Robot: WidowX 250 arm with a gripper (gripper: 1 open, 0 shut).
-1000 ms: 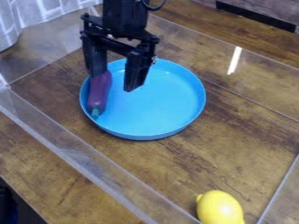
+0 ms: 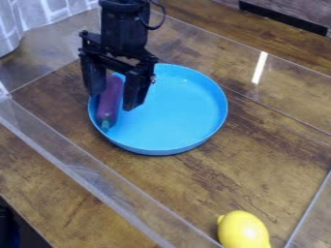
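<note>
My black gripper (image 2: 118,78) is over the left side of a blue plate (image 2: 175,111), open, its fingers spread to either side of a purple eggplant (image 2: 111,107). The eggplant lies lengthwise on the plate's left part, its lower tip toward the front; its upper part is partly hidden by the gripper.
A yellow lemon-like object (image 2: 242,230) sits on the wooden table at the lower right. A clear plastic edge runs diagonally across the lower left. A white object is at the top left corner. The table right of the plate is clear.
My gripper has moved slightly left and down, from over the plate's upper left to where its fingers straddle the eggplant. The plate, eggplant and yellow object look unmoved.
</note>
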